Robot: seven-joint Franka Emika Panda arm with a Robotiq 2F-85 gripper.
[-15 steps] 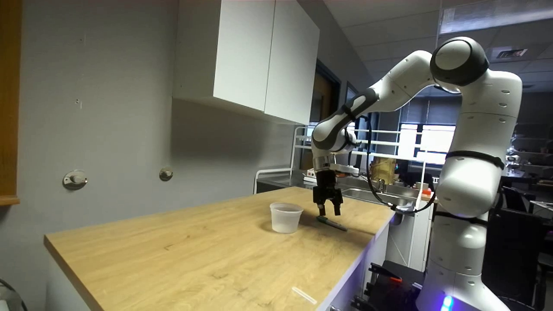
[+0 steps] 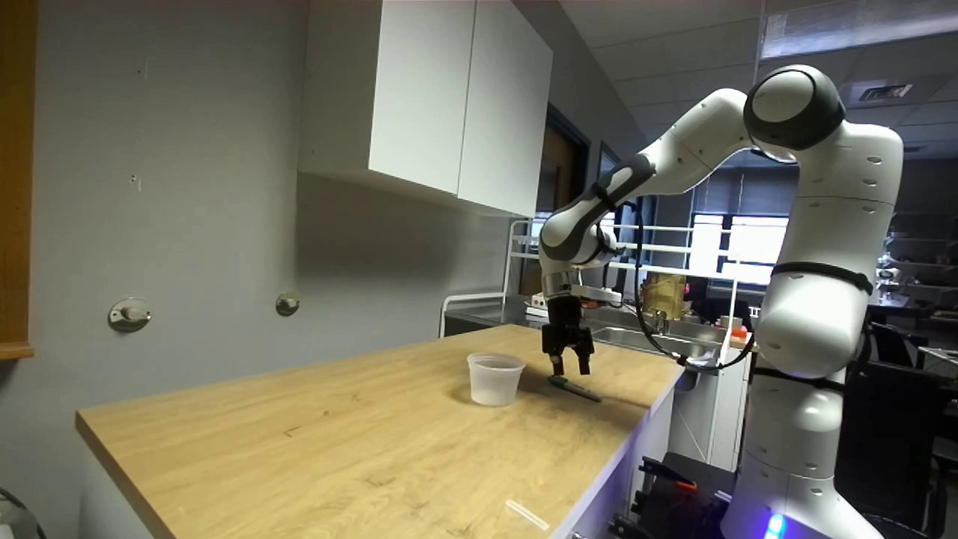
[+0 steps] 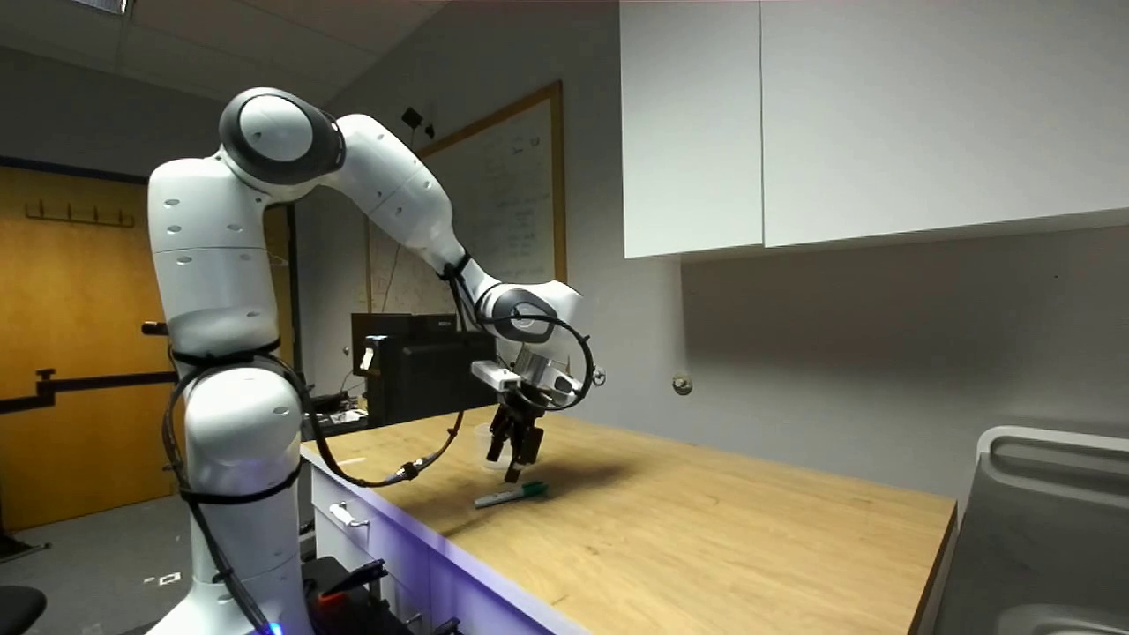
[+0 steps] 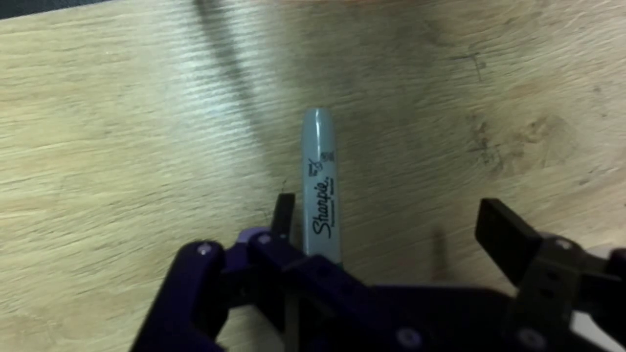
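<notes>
A grey Sharpie marker (image 4: 320,182) with a green cap end lies flat on the wooden counter; both exterior views show the marker (image 2: 574,388) (image 3: 511,496) beneath my gripper. Just above it hangs my gripper (image 2: 571,370) (image 3: 513,473), pointing down and open, nothing held. In the wrist view the marker's body runs between the spread fingers, much nearer the left one, and its lower end is hidden behind the gripper. A translucent plastic tub (image 2: 495,382) stands upright beside the gripper, partly hidden behind it in exterior view 2.
The wooden counter (image 2: 296,440) is largely clear, with a thin white strip (image 2: 527,515) near its front edge. White cabinets (image 2: 458,99) hang above at the wall. A sink (image 2: 660,341) lies past the counter's far end.
</notes>
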